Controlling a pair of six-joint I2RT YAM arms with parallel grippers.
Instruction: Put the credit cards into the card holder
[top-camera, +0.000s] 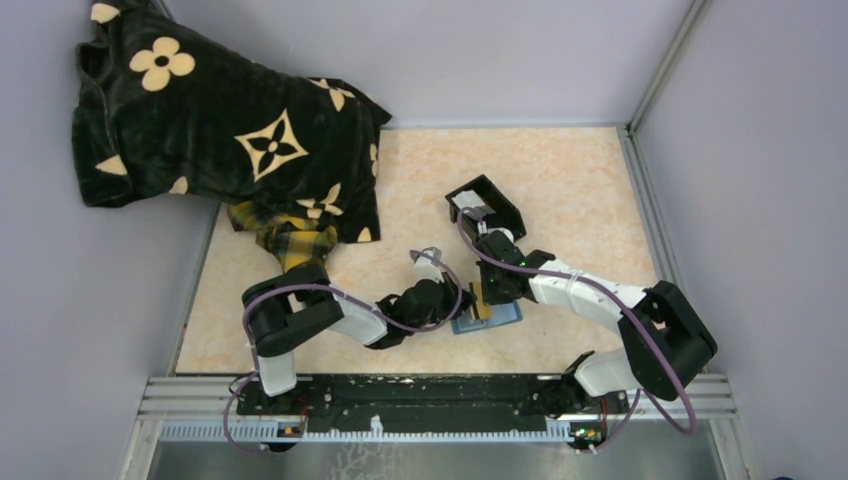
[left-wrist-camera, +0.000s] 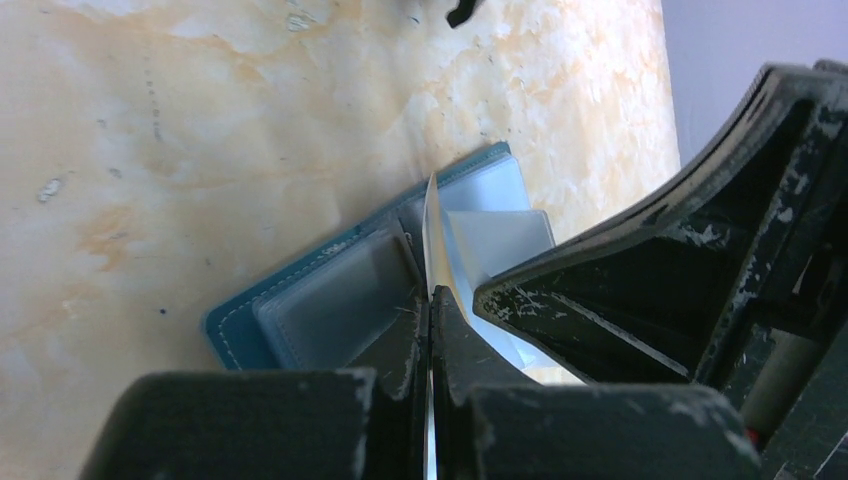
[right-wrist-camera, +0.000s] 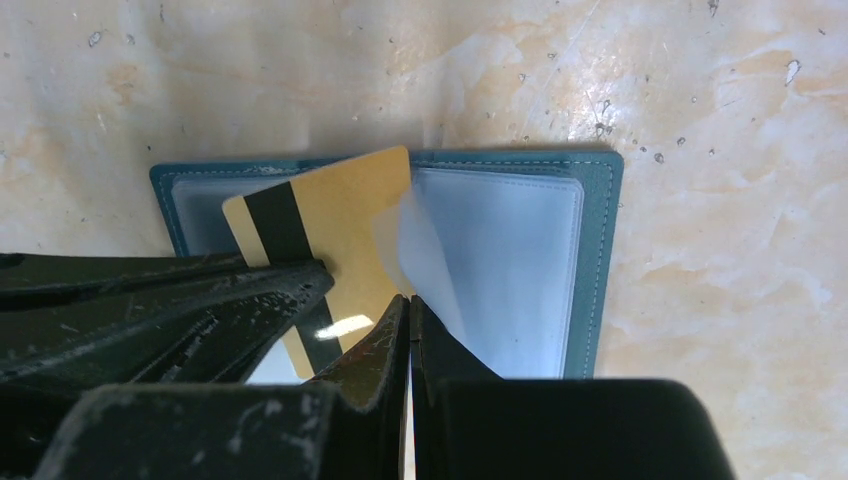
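The blue card holder (right-wrist-camera: 595, 260) lies open on the table, with clear sleeves (right-wrist-camera: 500, 260). A gold card with a black stripe is at one of the sleeves, partly behind clear plastic; in the left wrist view it appears nearly edge-on. My left gripper is shut at the card's edge; whether anything thin is between its fingertips is unclear. My right gripper is shut over the holder, its tips at the card beside the sleeve's edge. In the top view both grippers meet over the holder.
A black open box (top-camera: 505, 215) with pale contents stands behind my right gripper. A dark patterned blanket (top-camera: 220, 130) and a yellow plaid cloth (top-camera: 295, 240) cover the back left. The table (top-camera: 575, 180) is clear at the back right.
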